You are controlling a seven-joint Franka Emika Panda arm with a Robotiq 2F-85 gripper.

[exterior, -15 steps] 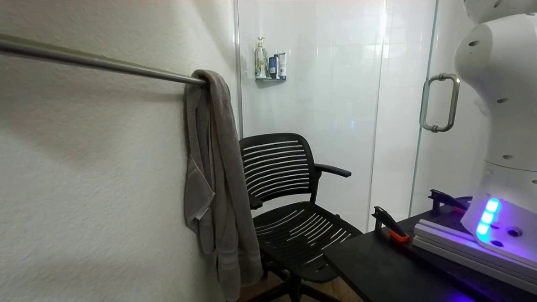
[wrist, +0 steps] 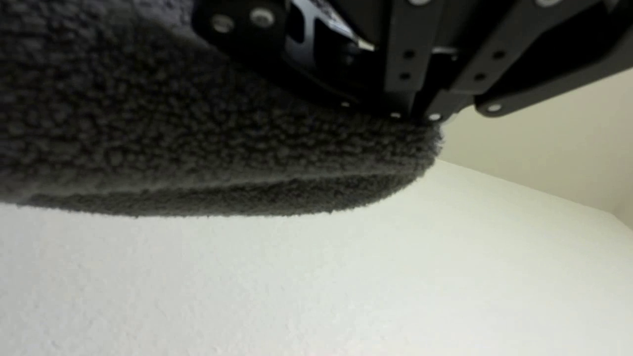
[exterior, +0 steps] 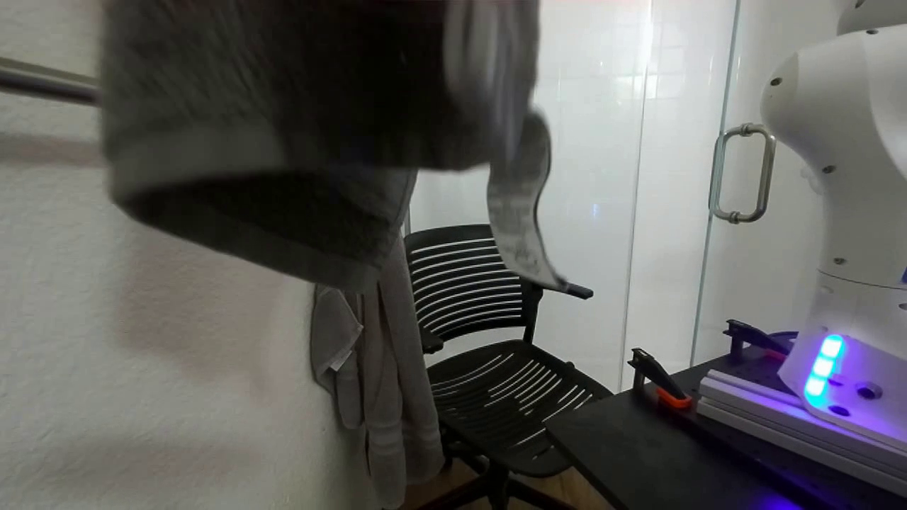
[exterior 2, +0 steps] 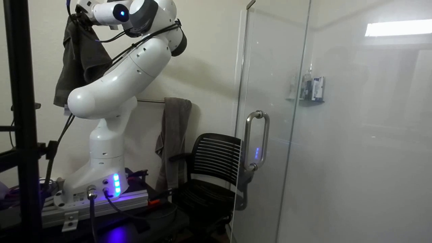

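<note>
A dark grey towel (exterior 2: 81, 60) hangs high up from my gripper (exterior 2: 82, 21), which is shut on its upper part. Close to the camera in exterior view 1, the lower part of this towel (exterior: 212, 110) fills the upper left, with a pale label (exterior: 516, 212) dangling from it. In the wrist view the fuzzy towel (wrist: 207, 136) spreads from the fingertips of my gripper toward the left; the cloth hides the pinched spot.
A metal towel bar (exterior: 47, 81) runs along the wall, mostly covered in exterior view 1. A second, lighter grey towel (exterior 2: 176, 133) drapes over its far end. Nearby stand a black chair (exterior 2: 214, 158) and a glass door with a metal handle (exterior 2: 247, 141).
The dark towel has come into exterior view 1 from outside the frame, now covering part of the bar, the shelf and the top of the other towel. The arm has moved down.
</note>
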